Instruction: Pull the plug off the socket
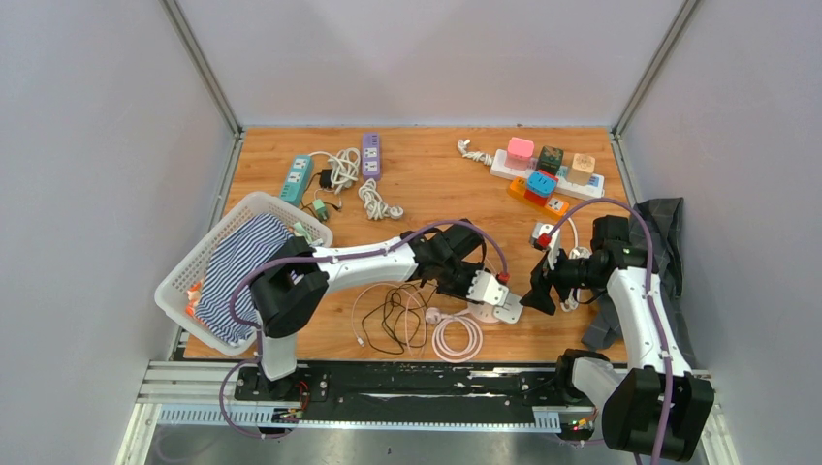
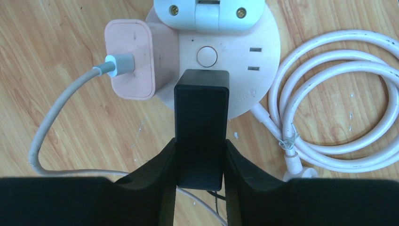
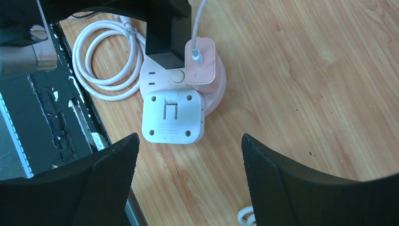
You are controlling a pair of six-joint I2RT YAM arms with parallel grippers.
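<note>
In the left wrist view my left gripper is shut on a black block-shaped plug (image 2: 200,127) standing over the round pinkish socket (image 2: 193,44). Whether its prongs are still in the socket is hidden. A pink charger (image 2: 129,59) with a grey cable and a white plug (image 2: 209,14) are also on that socket. The right wrist view shows the black plug (image 3: 167,40) from the other side, against the socket's face or just over it. My right gripper is open, its fingers (image 3: 110,174) wide apart, empty, with the white plug (image 3: 173,120) beyond them.
The socket's coiled white cable (image 2: 339,108) lies beside it. Thin dark cables (image 1: 393,320) lie to the left. A white basket (image 1: 174,291) stands far left, and several power strips, including a purple one (image 1: 370,155), lie at the back. The table centre is mostly clear.
</note>
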